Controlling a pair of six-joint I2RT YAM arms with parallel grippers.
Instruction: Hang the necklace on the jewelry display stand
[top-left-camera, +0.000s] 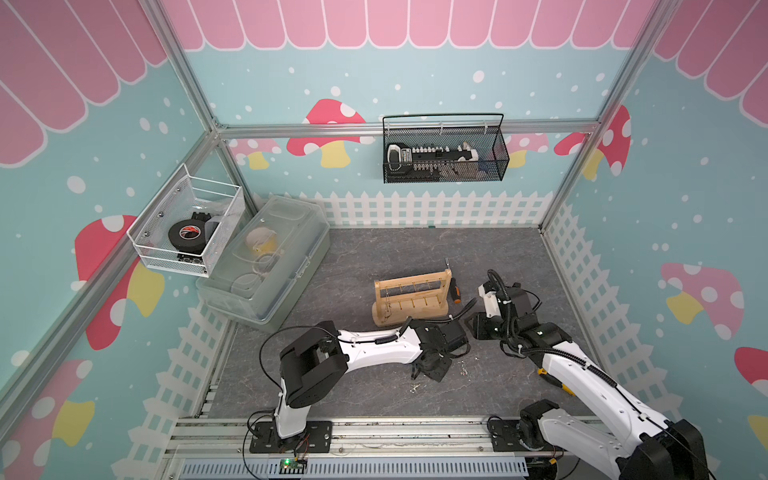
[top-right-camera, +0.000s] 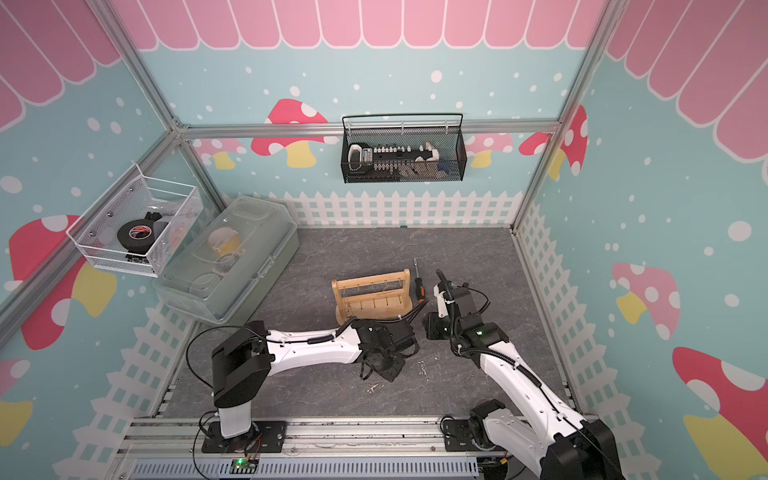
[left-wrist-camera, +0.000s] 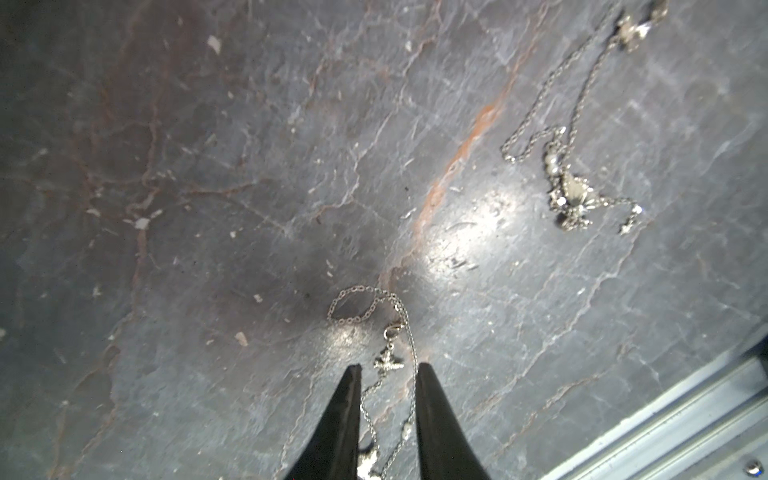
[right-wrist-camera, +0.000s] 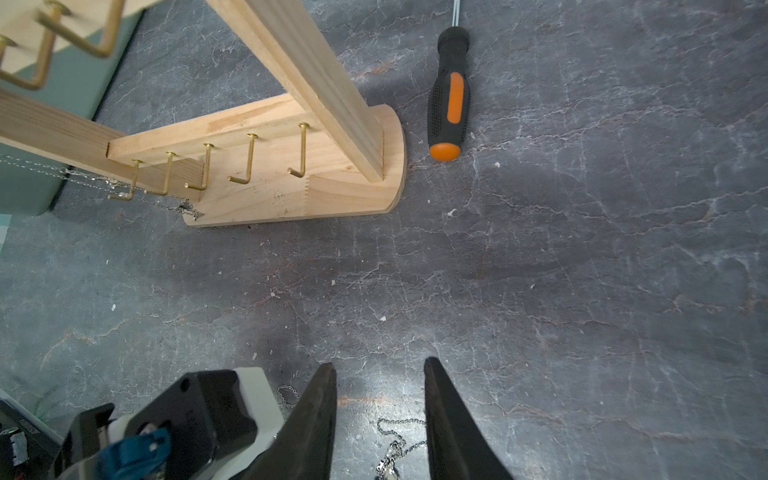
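Two silver necklaces lie on the grey table: one (left-wrist-camera: 388, 360) under my open left gripper, the other (left-wrist-camera: 574, 196) farther off in the left wrist view. The wooden display stand (top-left-camera: 408, 308) with gold hooks (right-wrist-camera: 248, 160) stands behind my left arm; a chain (right-wrist-camera: 88, 180) is at its left end. My right gripper is parted, nothing seen between its fingertips, over the table in front of the stand's right end, with necklaces visible below it.
A screwdriver (right-wrist-camera: 448, 104) lies right of the stand. A translucent storage box (top-left-camera: 296, 240) sits at the left; wire baskets hang on the walls. The back of the table is clear.
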